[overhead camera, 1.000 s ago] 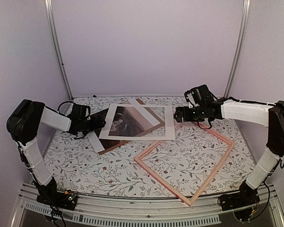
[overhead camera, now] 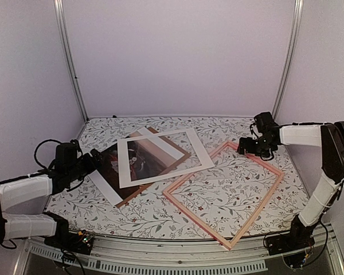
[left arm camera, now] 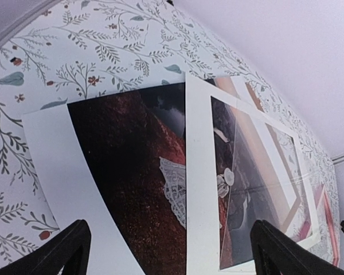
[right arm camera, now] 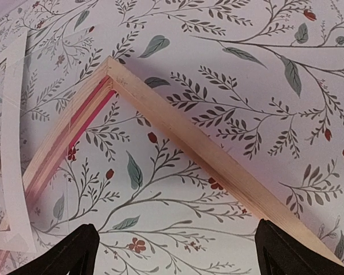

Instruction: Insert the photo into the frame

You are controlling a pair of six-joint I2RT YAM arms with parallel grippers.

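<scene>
An empty pinkish wooden frame point(overhead camera: 258, 211) lies at a slant on the right half of the table. To its left rests a dark photo point(overhead camera: 109, 163) with a white strip along one end, partly covered by a white mat point(overhead camera: 124, 163). In the left wrist view the photo point(left arm camera: 126, 149) shows reddish-brown beneath the mat point(left arm camera: 202, 172). My left gripper point(overhead camera: 96, 159) hovers open by the photo's left end, nothing between its fingers. Over the frame's far corner my right gripper point(overhead camera: 243, 146) stands open and empty; the right wrist view shows that wooden corner point(right arm camera: 112, 71).
A clear sheet point(right arm camera: 74, 114) reaches past the mat's edge over one side of the frame. Brown backing point(overhead camera: 175, 137) with a pale band lies under the mat. Walls bound the table at back and sides; its front centre is bare.
My left gripper has drawn back left and toward the front. The right one went right, to the frame's corner. The mat and photo have turned slightly and spread out leftward.
</scene>
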